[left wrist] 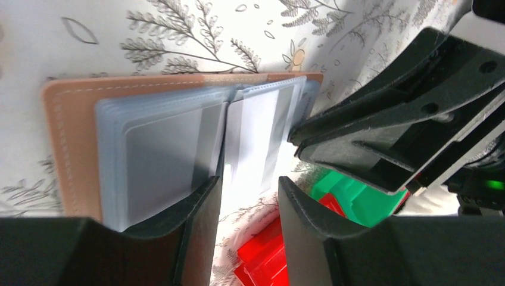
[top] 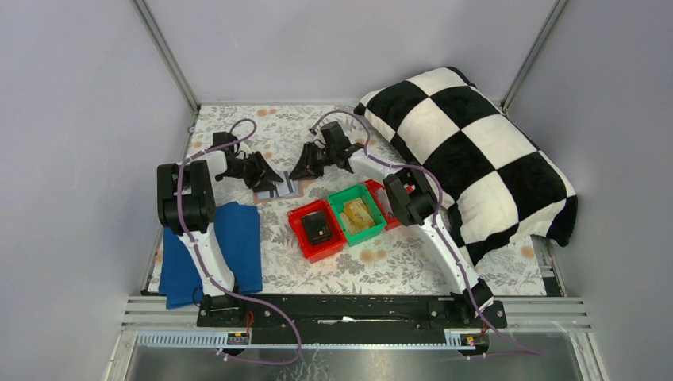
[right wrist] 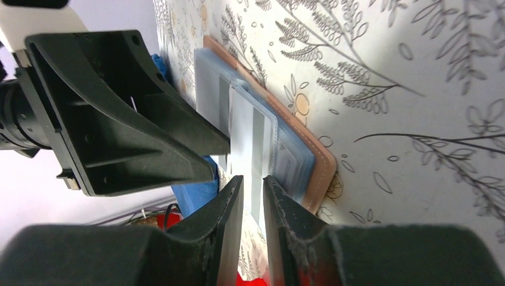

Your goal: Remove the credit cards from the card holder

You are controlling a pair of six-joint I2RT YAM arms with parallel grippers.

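Note:
The brown card holder (top: 259, 199) lies spread open on the table, with clear plastic sleeves on it. In the left wrist view, a pale card with a dark stripe (left wrist: 167, 146) shows in the left sleeve and another white striped card (left wrist: 256, 134) in the right one. My left gripper (top: 274, 184) stands over the holder's left part, its fingers parted, the sleeves' dividing edge close to one fingertip. My right gripper (top: 300, 176) is at the right part. In the right wrist view its fingertips stand slightly apart, with a white sleeve (right wrist: 252, 134) behind the gap; contact is unclear.
Red bin (top: 316, 254) with a black item, green bin (top: 381, 226) with a yellow item, and another red bin stand in front right of the holder. A blue cloth (top: 238, 254) lies front left, a checkered pillow (top: 476, 151) at the right.

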